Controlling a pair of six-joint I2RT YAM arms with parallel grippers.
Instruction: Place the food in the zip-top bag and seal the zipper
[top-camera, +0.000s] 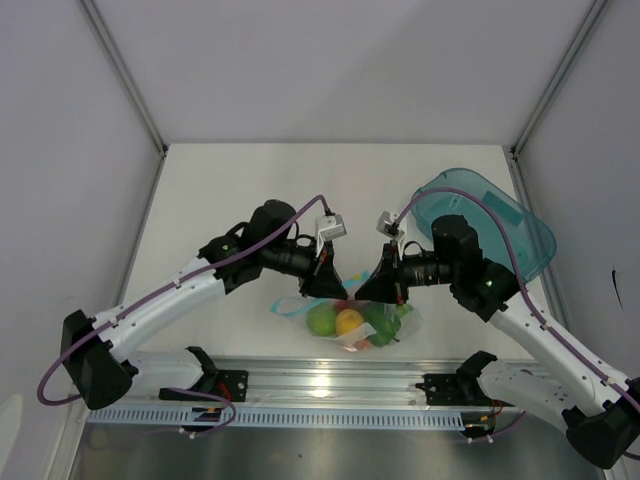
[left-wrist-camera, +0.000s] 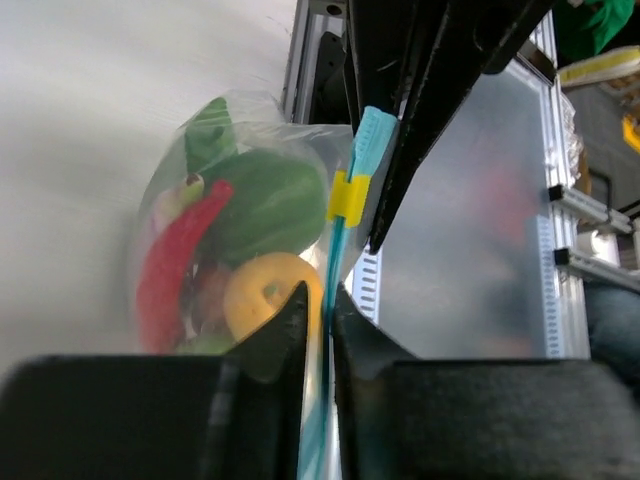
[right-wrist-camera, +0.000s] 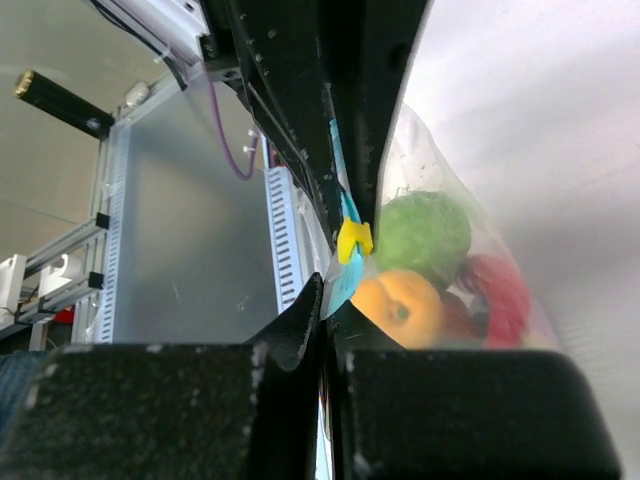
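Note:
The clear zip bag (top-camera: 360, 335) stands on the table between both grippers, holding a green pepper (right-wrist-camera: 418, 232), a red pepper (left-wrist-camera: 172, 260), an orange fruit (right-wrist-camera: 398, 310) and other produce. Its blue zipper strip (left-wrist-camera: 369, 145) has a yellow slider (left-wrist-camera: 347, 197) (right-wrist-camera: 355, 236). My left gripper is at the strip's left part, fingers close around it in the left wrist view; whether it is fully shut is unclear. My right gripper is shut on the zipper strip, near the slider.
A teal bin (top-camera: 500, 220) sits at the right of the table. The back and left of the table (top-camera: 250, 175) are clear. The table's front metal edge (top-camera: 300, 370) lies just below the bag.

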